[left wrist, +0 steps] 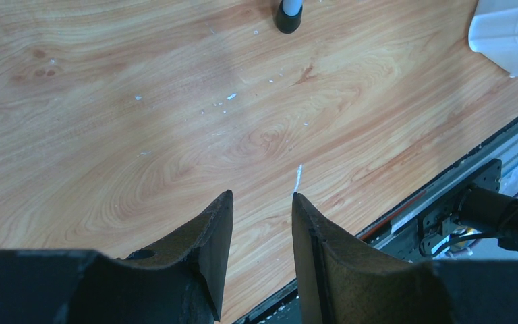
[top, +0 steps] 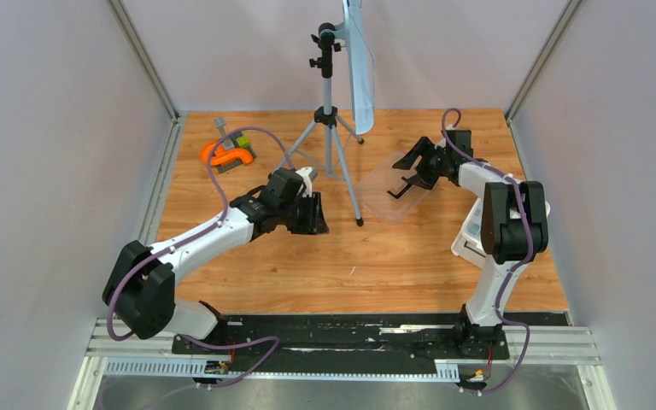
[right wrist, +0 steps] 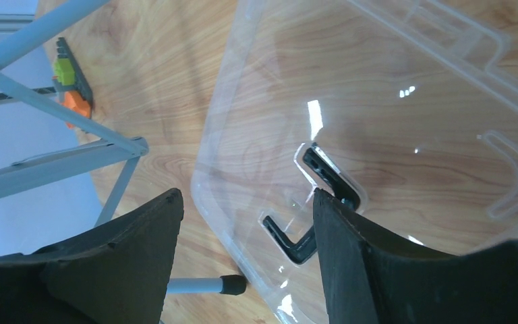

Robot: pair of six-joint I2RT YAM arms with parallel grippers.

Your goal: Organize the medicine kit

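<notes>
A clear plastic lid (top: 393,192) with a dark angular handle (right wrist: 301,248) lies flat on the wooden table, right of the tripod. My right gripper hangs over this lid, its fingers wide apart and holding nothing. At the right edge of the table a white kit box (top: 470,235) is partly covered by my right arm; little of its inside can be made out. My left gripper is over bare table left of the tripod, its fingers (left wrist: 217,229) parted with only wood visible between them.
A light-blue tripod (top: 328,128) stands at the back middle, one foot (top: 360,221) close to the lid's left side. An orange and grey clamp-like toy (top: 227,155) lies at the back left. The front middle of the table is free.
</notes>
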